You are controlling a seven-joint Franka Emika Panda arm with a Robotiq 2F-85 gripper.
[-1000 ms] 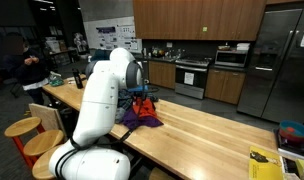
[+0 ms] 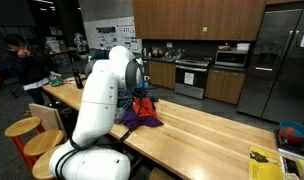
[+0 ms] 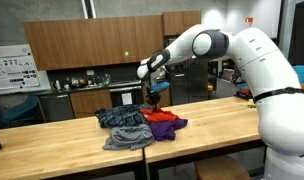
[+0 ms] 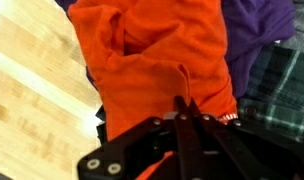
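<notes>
In the wrist view an orange-red cloth (image 4: 142, 85) fills the middle, bunched in soft folds. My gripper points down at it with its fingertips together against the fabric. A fold runs up to the tips, but whether any of it is pinched between them I cannot tell. Under and beside the orange cloth lies a purple cloth (image 3: 168, 130), which also shows in the wrist view at the upper right. From the second exterior view, my gripper (image 3: 153, 101) is low over the orange cloth (image 3: 159, 115).
A dark plaid cloth (image 3: 120, 116) and a grey cloth (image 3: 128, 137) lie to the left of the orange one in the second exterior view. Bare wooden table (image 2: 207, 140) stretches to the right in the first exterior view, with a yellow sheet (image 2: 264, 164) near its far right end.
The arm, gripper and cloths look nearly unchanged. The person standing at the left has shifted posture slightly.
</notes>
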